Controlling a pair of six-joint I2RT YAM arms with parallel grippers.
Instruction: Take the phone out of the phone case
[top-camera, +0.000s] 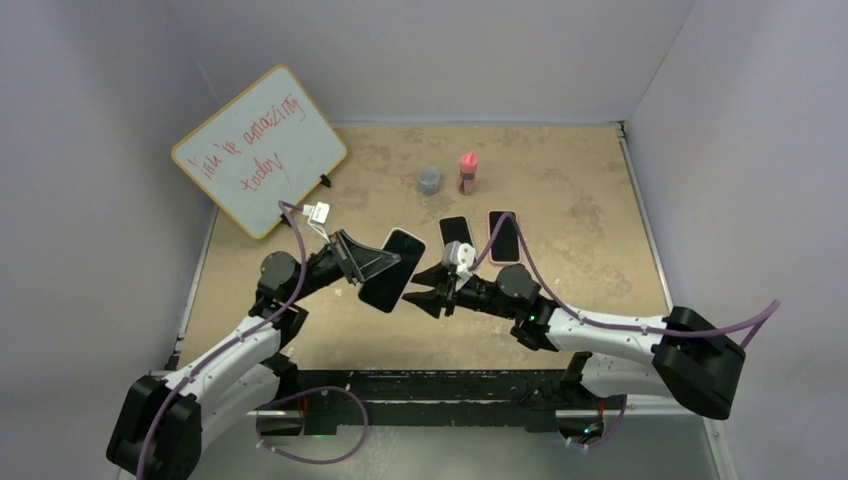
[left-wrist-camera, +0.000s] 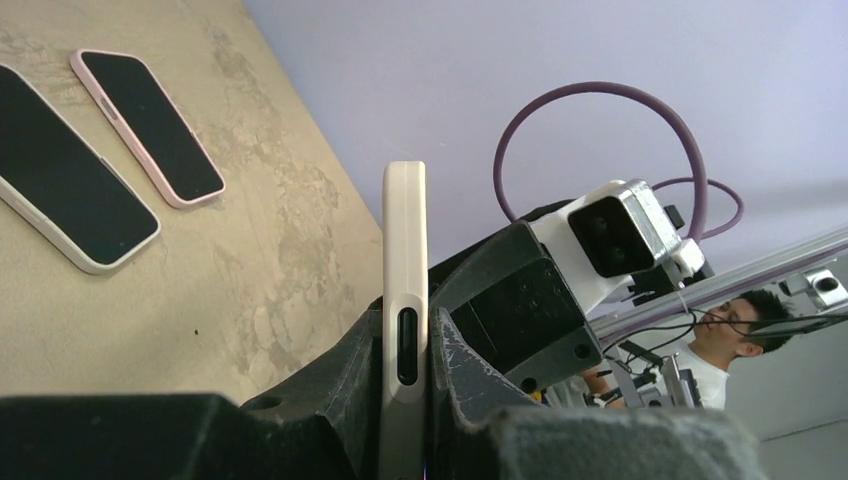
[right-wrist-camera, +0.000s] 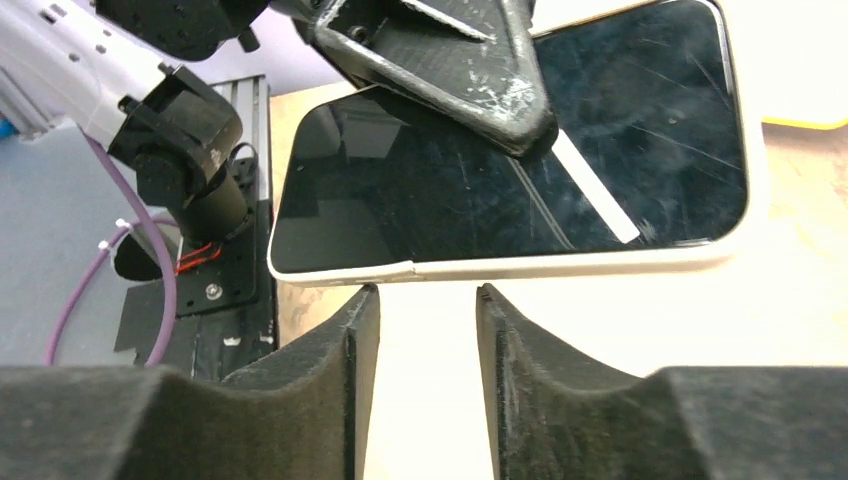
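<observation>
The held phone in its pale case is up in the air, tilted, with my left gripper shut on it. In the right wrist view its dark screen faces the camera, the pale rim running along the lower edge. My right gripper is part open just beside that edge, its fingertips apart with nothing visible between them. Whether the phone sits fully inside the case is hard to tell.
Two phones lie behind my right arm. A pink bottle and a grey cup stand farther back. A whiteboard is at the back left. The back right of the table is clear.
</observation>
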